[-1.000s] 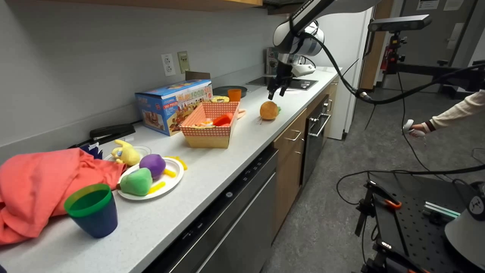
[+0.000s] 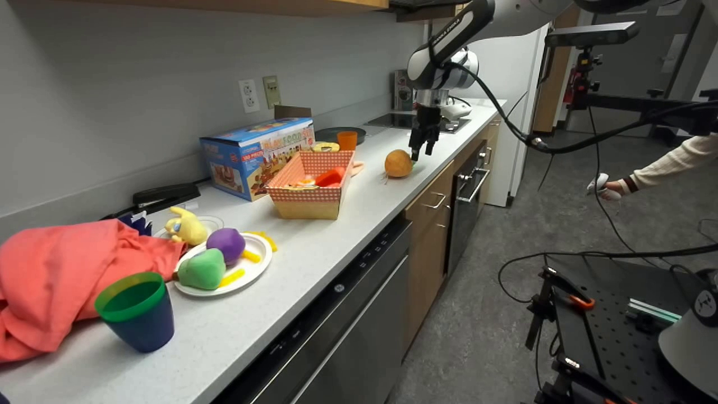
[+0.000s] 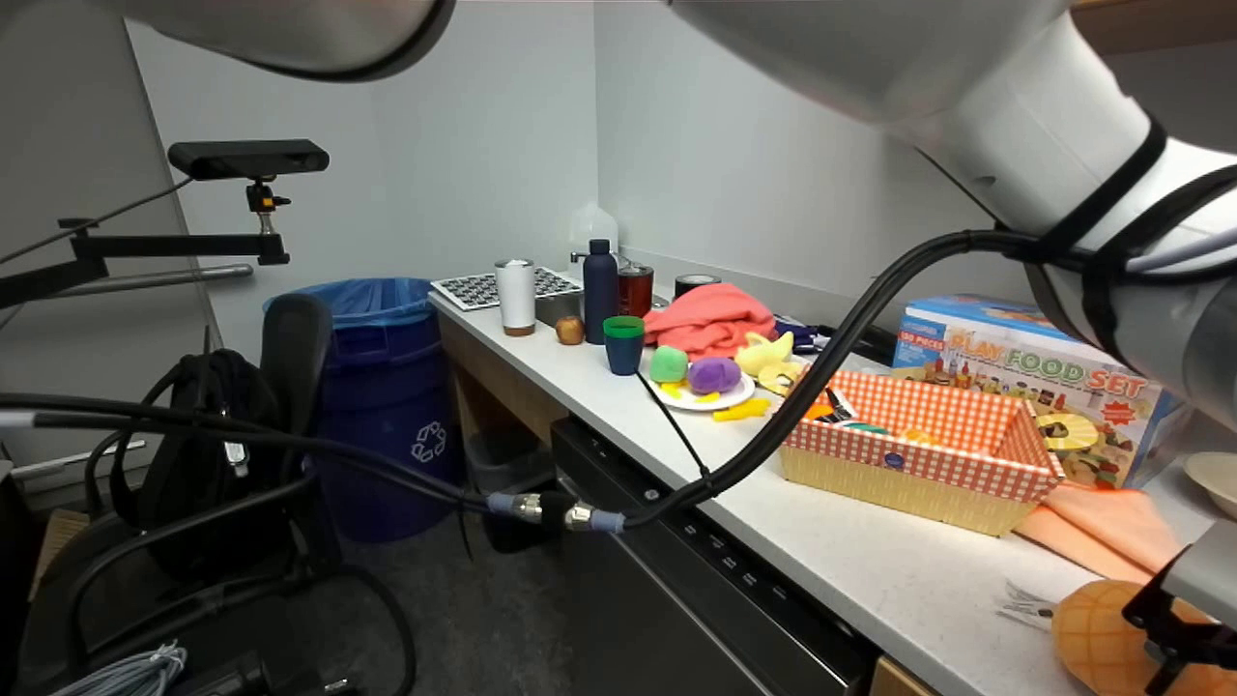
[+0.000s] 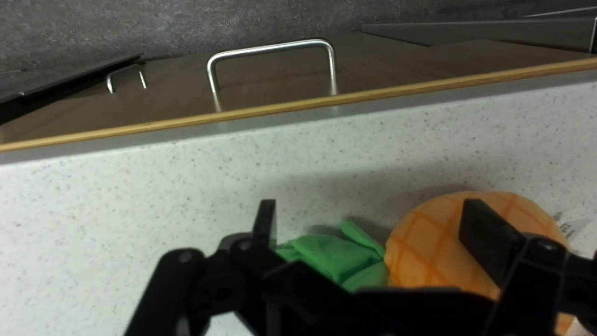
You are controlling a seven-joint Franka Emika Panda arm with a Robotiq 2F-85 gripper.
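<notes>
An orange plush pineapple (image 4: pixel 431 246) with green leaves (image 4: pixel 347 255) lies on the counter (image 4: pixel 140 224). My gripper stands open just above it in the wrist view. One of its fingers (image 4: pixel 481 235) overlaps the orange body, and the other is beyond the leaf end. Between them are the leaves and part of the body; nothing is held. In exterior view 1 my gripper (image 2: pixel 422 152) points down by the far, leafy side of the pineapple (image 2: pixel 397 164). Whether a finger touches the plush cannot be told.
Nearer exterior view 1 stand a checked basket (image 2: pixel 314 202) of toy food and a play food box (image 2: pixel 259 155). A plate (image 2: pixel 252 269) with plush toys, a blue-green cup (image 2: pixel 138 316) and a red cloth (image 2: pixel 74 269) are farther along. The counter's front edge (image 4: pixel 268 112) is close.
My gripper has moved toward the counter's front edge and lower, coming beside the pineapple's leaves. From a tilt it has turned to point nearly straight down. The pineapple appears unmoved.
</notes>
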